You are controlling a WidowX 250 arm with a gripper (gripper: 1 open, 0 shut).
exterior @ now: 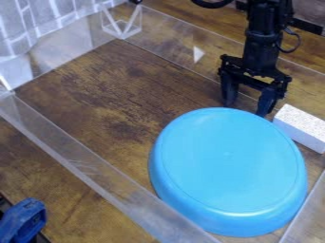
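Note:
My black arm (261, 33) comes down from the top right of the camera view. At its end the gripper (253, 95) is low by the wooden floor of a clear-walled tray, its two dark fingers spread open. I cannot make out anything between them. A large light blue round object (226, 169) lies just in front of the gripper, and a white speckled block (299, 127) is at its right.
Clear plastic walls border the wooden surface (102, 104), whose left and middle are bare. A dark blue object (19, 220) sits at the lower left, outside the wall.

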